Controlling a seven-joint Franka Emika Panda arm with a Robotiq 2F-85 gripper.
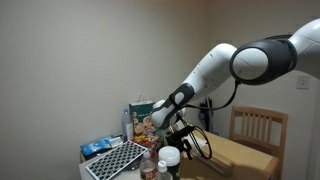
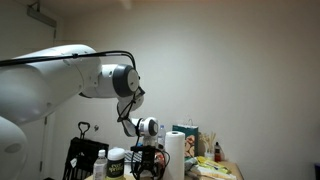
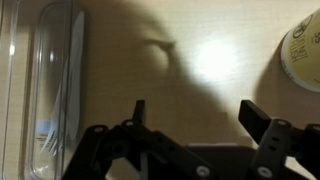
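Note:
My gripper stands open over the bare wooden table, its two dark fingers well apart with nothing between them. To its left in the wrist view lies a clear plastic container with pale utensils in it. A round tub with a printed, cream-coloured top sits at the upper right, cut off by the frame edge. In exterior view 1 the gripper is low above the table, just behind a white-topped container; its fingertips are too small to make out there.
A grey grid rack, a blue box and a green bag crowd the table's left side. Bottles stand in front. A paper towel roll rises close to the arm. A wooden chair stands beyond the table.

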